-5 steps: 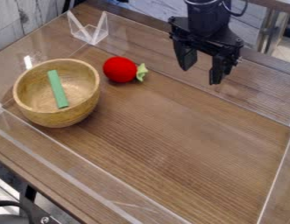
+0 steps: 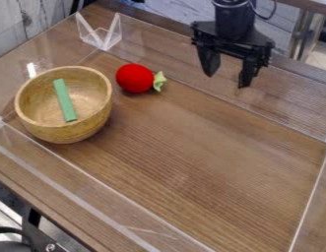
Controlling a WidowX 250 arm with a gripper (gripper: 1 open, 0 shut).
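Note:
My gripper (image 2: 221,63), a black robot arm, hangs over the back right of the wooden table (image 2: 205,177); whether its fingers are open or shut is hard to tell at this size. To its left lie a red round object (image 2: 135,77) with a small pale green piece beside it. At the left stands a wooden bowl (image 2: 81,124) holding a long green object (image 2: 64,99).
A clear, wire-like holder (image 2: 100,31) stands at the back left. The front and right of the table are bare. Cables show at the bottom left corner.
My gripper has shifted slightly right. The red object, the bowl and its contents look unchanged.

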